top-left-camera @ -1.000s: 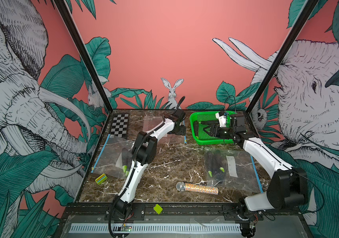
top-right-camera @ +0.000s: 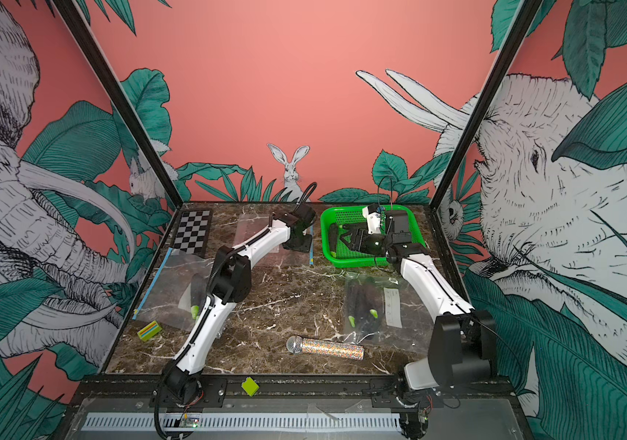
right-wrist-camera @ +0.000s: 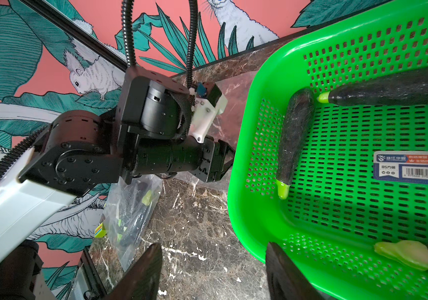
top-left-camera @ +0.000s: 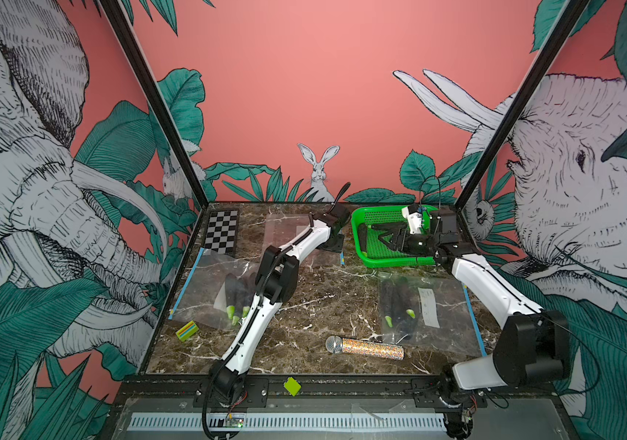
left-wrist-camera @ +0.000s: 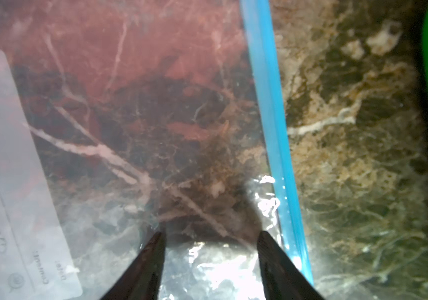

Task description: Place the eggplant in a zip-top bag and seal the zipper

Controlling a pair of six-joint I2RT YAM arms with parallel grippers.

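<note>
An empty pink-tinted zip top bag (left-wrist-camera: 139, 100) with a blue zipper strip (left-wrist-camera: 274, 125) lies flat left of the green basket (top-left-camera: 361, 249). My left gripper is low over it, fingers apart beside the strip, nothing visible between them. My right gripper stands open at the basket's left wall. In the basket lie dark eggplants (right-wrist-camera: 294, 140) with green stems. Two more clear bags, each with eggplants inside, lie at front left (top-left-camera: 203, 293) and front right (top-left-camera: 445, 315).
A checkered board (top-left-camera: 221, 231) lies at back left, a striped sponge (top-left-camera: 186, 330) at left, and a glittery microphone (top-left-camera: 365, 348) near the front edge. The middle of the table is mostly clear.
My left arm has shifted slightly right over the empty bag, toward the zipper side. The right arm has barely moved.
</note>
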